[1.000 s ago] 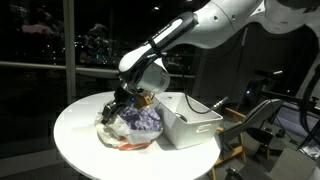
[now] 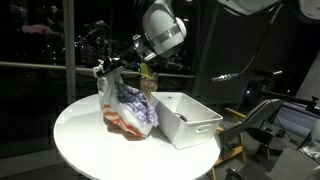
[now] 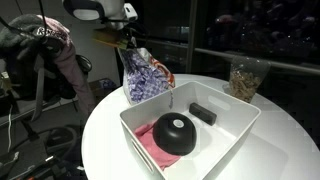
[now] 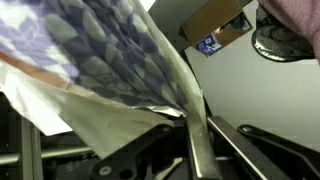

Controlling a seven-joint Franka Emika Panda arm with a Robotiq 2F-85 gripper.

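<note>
A patterned cloth [image 2: 130, 108], white with blue-purple shapes and an orange-red part, hangs bunched from my gripper [image 2: 104, 70] over the left side of the round white table [image 2: 85, 145]. In the second exterior view the cloth [image 3: 147, 76] droops behind the white box [image 3: 205, 158], its lower folds close to the table. The wrist view shows the cloth [image 4: 95, 50] stretched up to the fingers, which are shut on its pale edge. Whether its lowest folds touch the tabletop is hard to tell.
Inside the box are a black dome-shaped object [image 3: 176, 133], a pink cloth [image 3: 146, 140] and a small dark block [image 3: 203, 113]. A clear container with brownish contents [image 3: 247, 77] stands at the back of the table. Bare tabletop lies to the front left in the first exterior view.
My gripper has risen from low over the table, drawing the cloth up with it. The cloth has gone from a spread heap to a tall hanging bunch.
</note>
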